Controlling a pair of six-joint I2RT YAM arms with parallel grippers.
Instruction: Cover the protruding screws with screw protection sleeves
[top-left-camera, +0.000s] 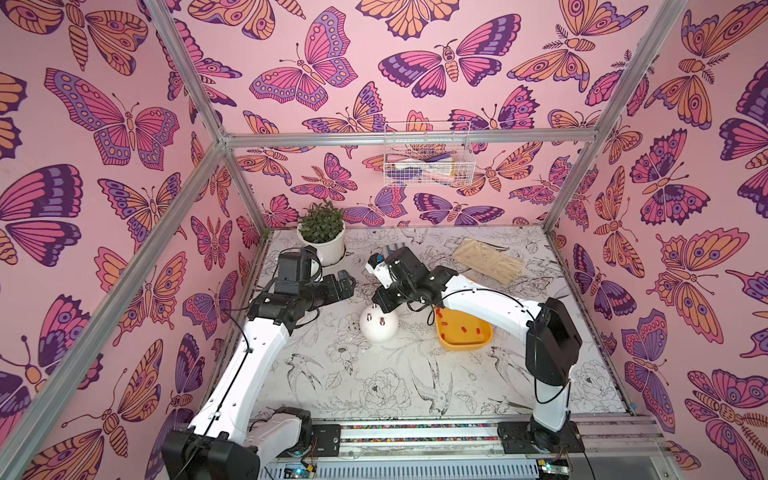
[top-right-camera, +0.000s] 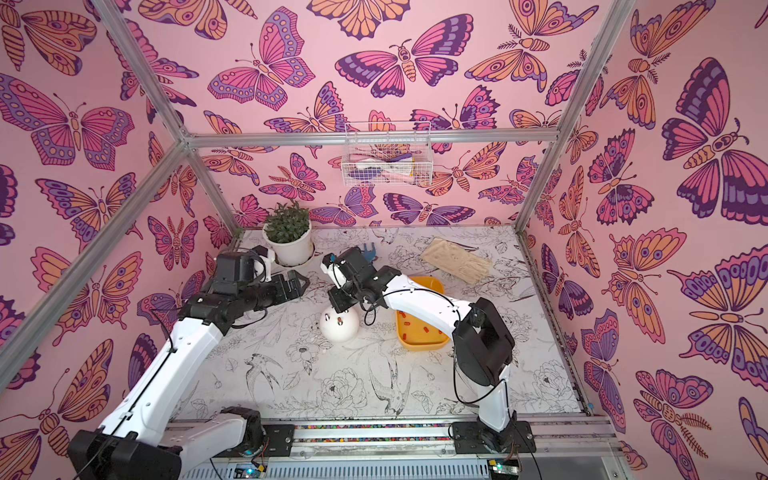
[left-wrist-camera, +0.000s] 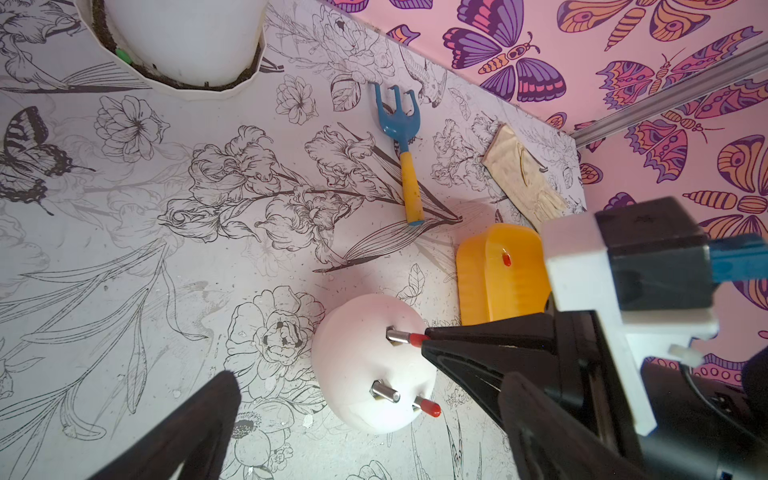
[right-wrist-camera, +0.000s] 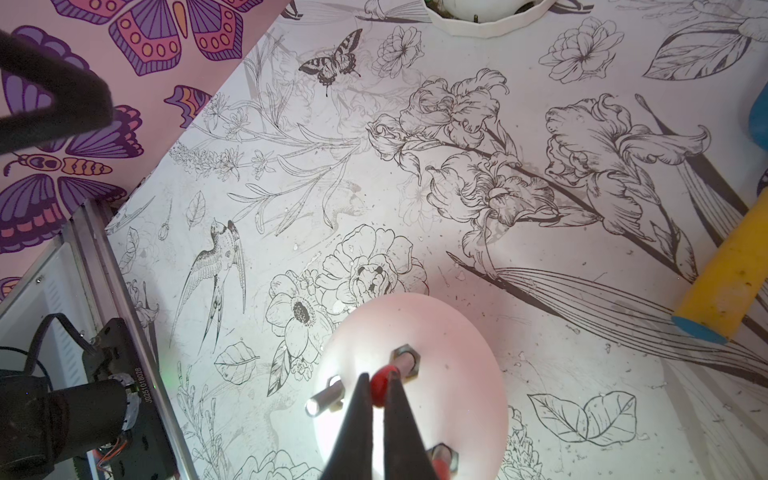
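A white ball (left-wrist-camera: 352, 360) with metal screws sticking out sits on the table. The upper screw (left-wrist-camera: 395, 334) has a red sleeve (right-wrist-camera: 382, 387) over its end. One screw (left-wrist-camera: 385, 391) is bare, and another carries a red sleeve (left-wrist-camera: 428, 406). My right gripper is at the upper screw, its narrow fingertips slightly apart on either side of that sleeve. To the left of the ball and above the table, my left gripper (top-left-camera: 346, 285) stands wide open with nothing between its fingers.
A yellow tray (top-left-camera: 466, 346) with several loose red sleeves lies right of the ball. Behind are a potted plant (top-left-camera: 322, 232), a blue and yellow hand fork (left-wrist-camera: 410, 184) and beige gloves (top-left-camera: 488, 260). The table's front is clear.
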